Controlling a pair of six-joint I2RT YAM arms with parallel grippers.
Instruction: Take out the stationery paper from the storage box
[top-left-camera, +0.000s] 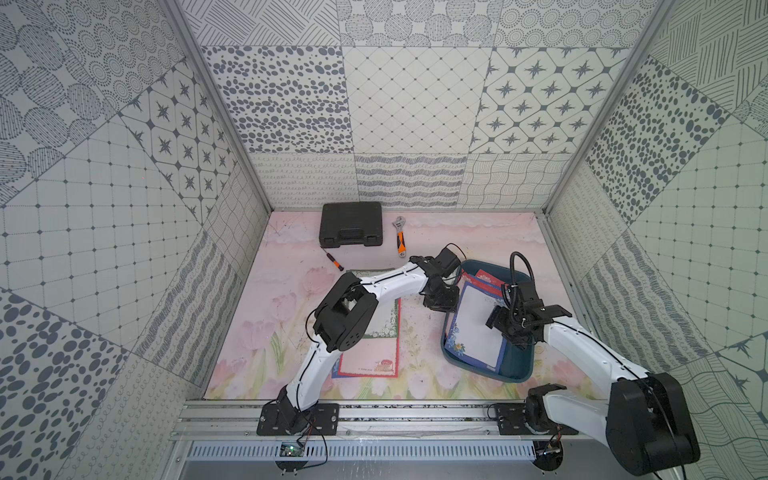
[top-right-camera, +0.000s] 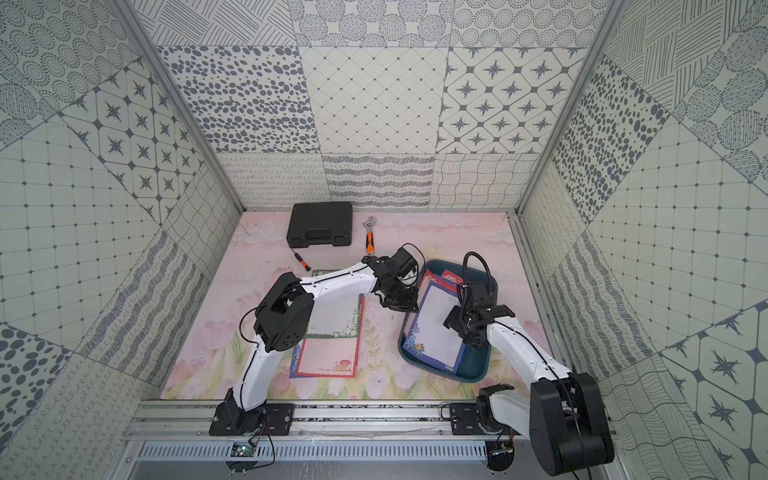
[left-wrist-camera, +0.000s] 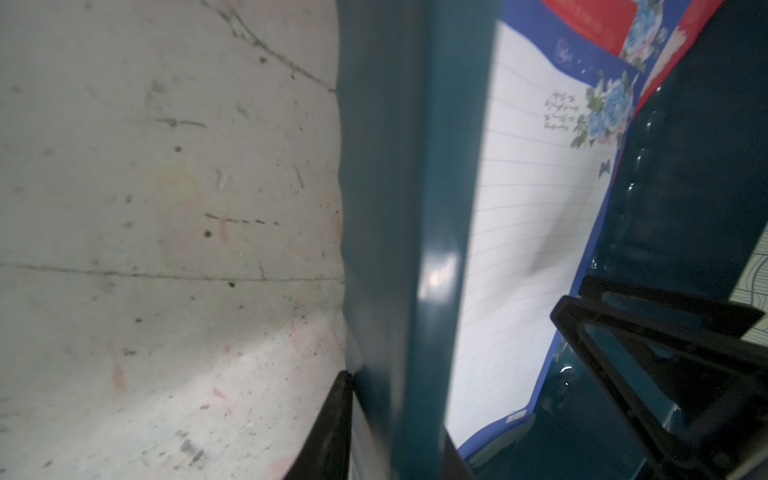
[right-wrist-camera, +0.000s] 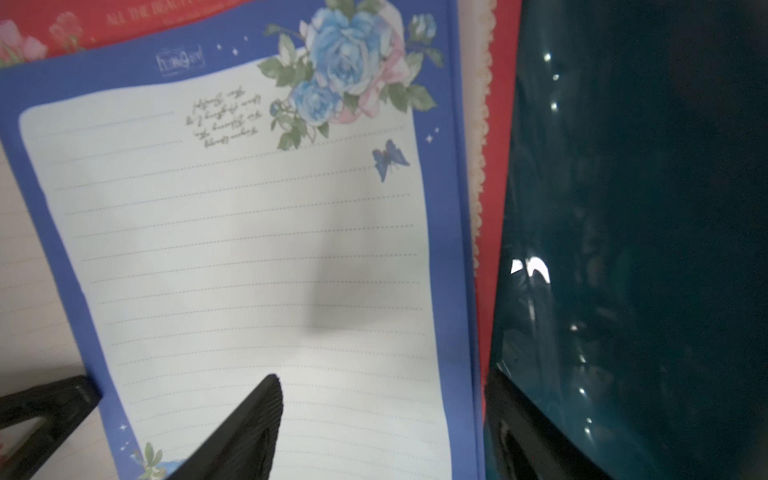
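The dark teal storage box (top-left-camera: 489, 374) stands at the right of the table. In it lies a blue-edged sheet of lined stationery paper (right-wrist-camera: 264, 240) with blue roses, over red-edged paper (right-wrist-camera: 494, 160). At the box's left wall my left gripper is part open, with one finger outside the rim and the other inside; whether they touch the wall I cannot tell. My right gripper is inside the box, open, its fingers apart on either side of the blue sheet's right edge. Nothing shows held in it.
Several sheets (top-left-camera: 368, 356) lie on the table left of the box, partly under the left arm. A black case (top-left-camera: 350, 224), a wrench (top-left-camera: 401, 236) and a screwdriver (top-left-camera: 333, 260) are at the back. Free table lies between sheets and box.
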